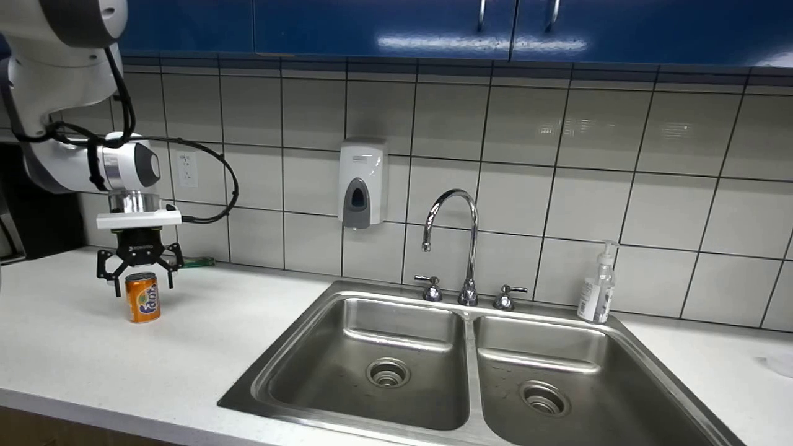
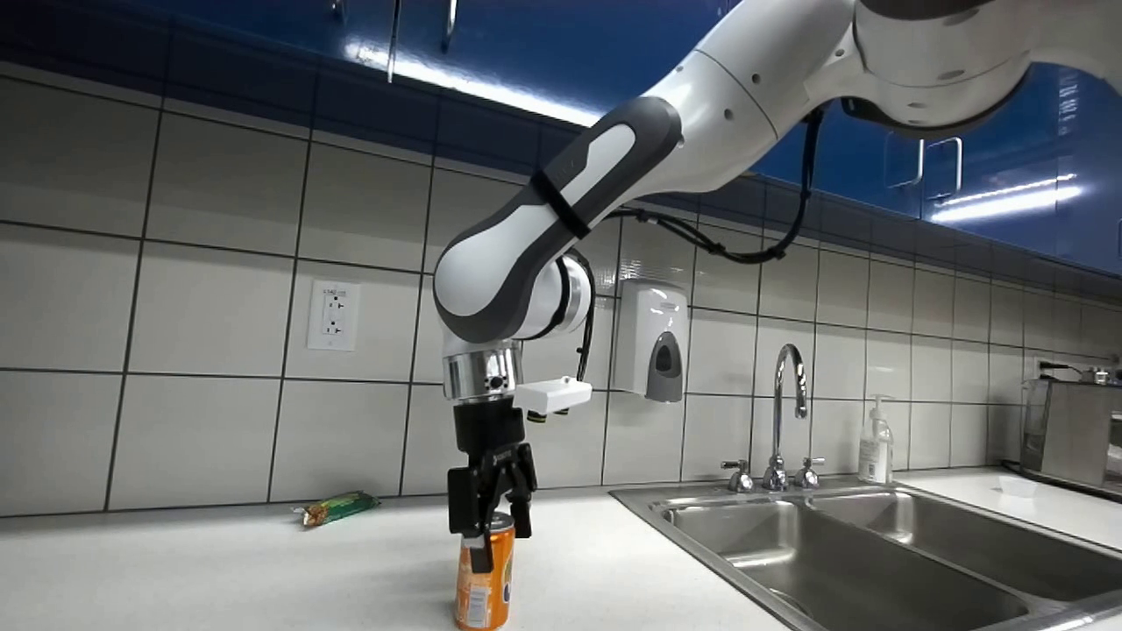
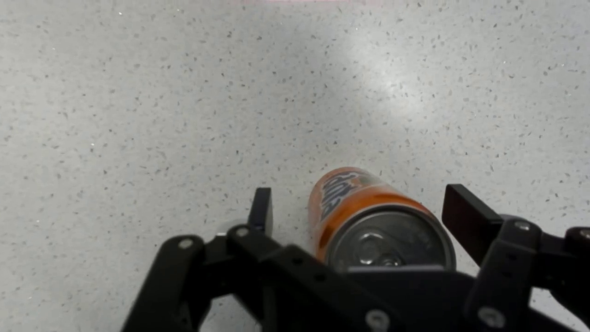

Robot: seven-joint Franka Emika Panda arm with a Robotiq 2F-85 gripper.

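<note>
An orange Fanta can [image 1: 144, 298] stands upright on the white counter, left of the sink. My gripper [image 1: 144, 285] is open over it, its fingers pointing down on either side of the can's top. In the wrist view the can's grey lid [image 3: 392, 238] lies between the two fingers, nearer the right one, with a gap visible on both sides. From one exterior view, the gripper [image 2: 505, 549] overlaps the upper part of the can [image 2: 486, 591], hiding some of its top.
A green wrapped packet [image 2: 338, 506] lies on the counter near the tiled wall. To the right is a double steel sink [image 1: 469, 357] with a tall faucet [image 1: 471, 253]. A soap bottle [image 1: 597, 286] stands behind the sink. The counter around the can is clear.
</note>
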